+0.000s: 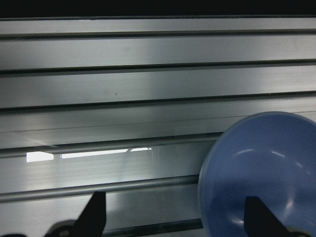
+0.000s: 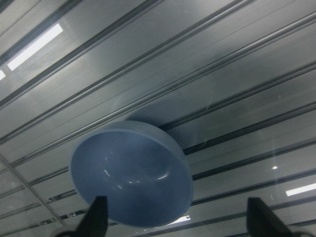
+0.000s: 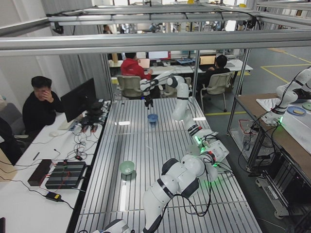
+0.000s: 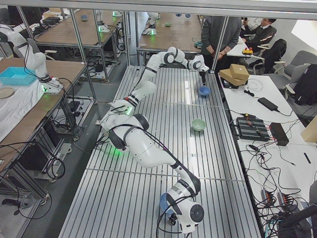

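Observation:
Two blue bowls lie at opposite ends of the slatted metal table. In the left wrist view, one bowl (image 1: 269, 163) fills the lower right; my left gripper is open above it, one fingertip over the bowl. That bowl (image 4: 204, 92) is at the far end in the camera right view. In the right wrist view, the other bowl (image 2: 131, 173) sits lower left beneath my open right gripper; in the camera left view it (image 3: 152, 118) is below that gripper (image 3: 148, 104). A green bowl (image 3: 127, 167) (image 4: 198, 124) stands between them.
The table's middle (image 4: 163, 114) is mostly clear around the green bowl. A white desk (image 3: 29, 208) with electronics and cables borders one long side. Aluminium frame bars (image 3: 155, 41) run overhead, and people sit or stand beyond the table.

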